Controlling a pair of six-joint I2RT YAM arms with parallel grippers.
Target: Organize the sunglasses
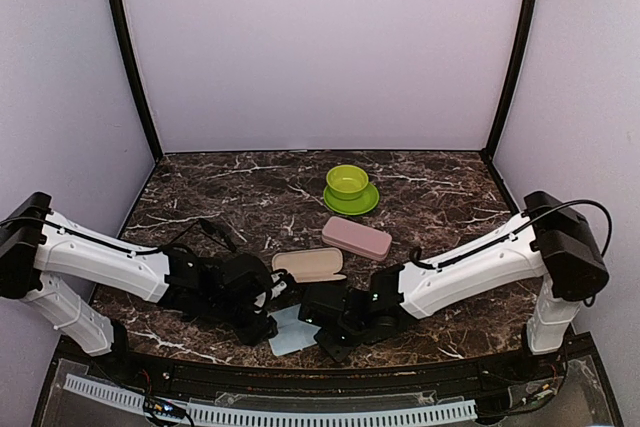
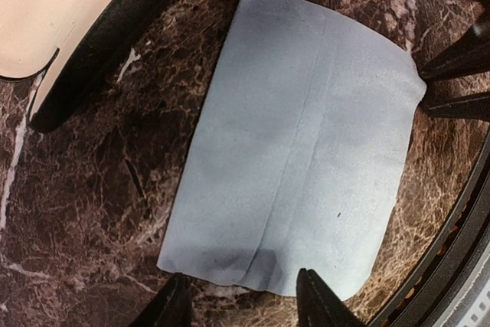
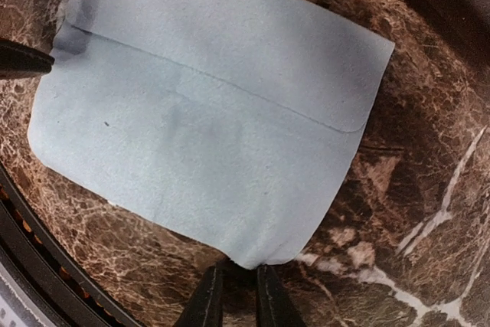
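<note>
A light blue cloth (image 1: 292,333) lies on the marble table between my two grippers, with a crease along it. In the left wrist view, my left gripper is open at one short edge of the cloth (image 2: 291,151), its fingers wide apart. In the right wrist view, my right gripper stands narrowly open, with a cloth corner (image 3: 256,254) right at its fingertips. Whether the cloth is pinched there cannot be told. A thin dark object (image 1: 215,234) behind the left arm may be the sunglasses; the arm partly hides it.
A beige case part (image 1: 307,263) with a black edge and a pink case part (image 1: 357,237) lie beyond the cloth. Farther back, a green bowl (image 1: 347,181) rests on a green plate (image 1: 367,202). The table's back left and right are free.
</note>
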